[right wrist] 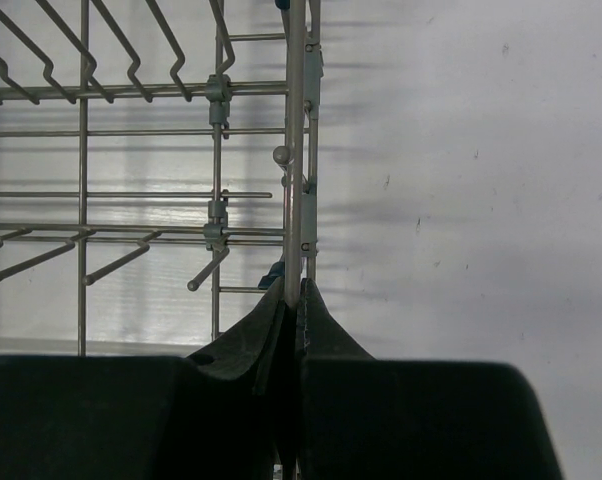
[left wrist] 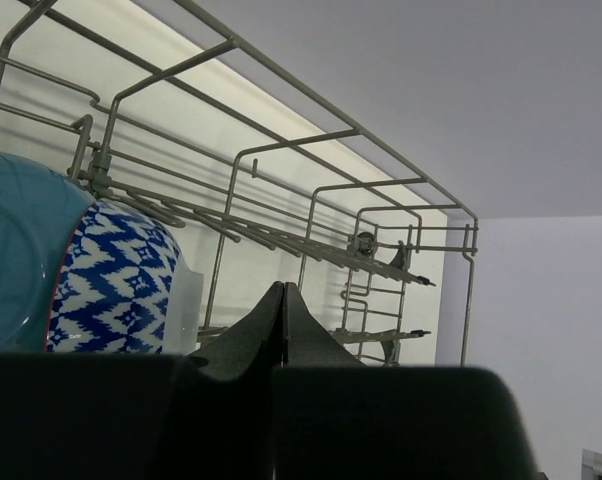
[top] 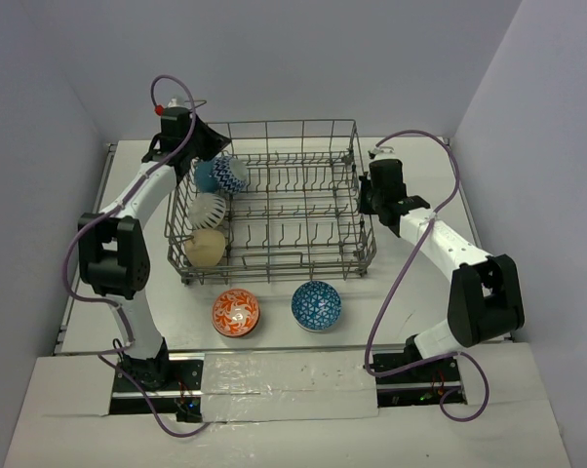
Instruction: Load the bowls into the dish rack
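Note:
In the rack's back left, a blue-and-white patterned bowl (top: pixel 231 174) leans beside a light blue bowl (top: pixel 204 177), with a white bowl (top: pixel 207 211) and a beige bowl (top: pixel 205 248) in front. My left gripper is above the patterned bowl, clear of it, nothing visible between its nearly closed fingertips. My right gripper is shut on the right side wire of the dish rack (top: pixel 313 273). An orange patterned bowl (top: pixel 235 312) and a blue patterned bowl (top: pixel 315 304) sit on the counter before the rack.
The rack's middle and right are empty. Walls (top: pixel 518 146) enclose the work area at left, back and right. Bare counter (top: pixel 420 302) lies right of the rack, around the right arm.

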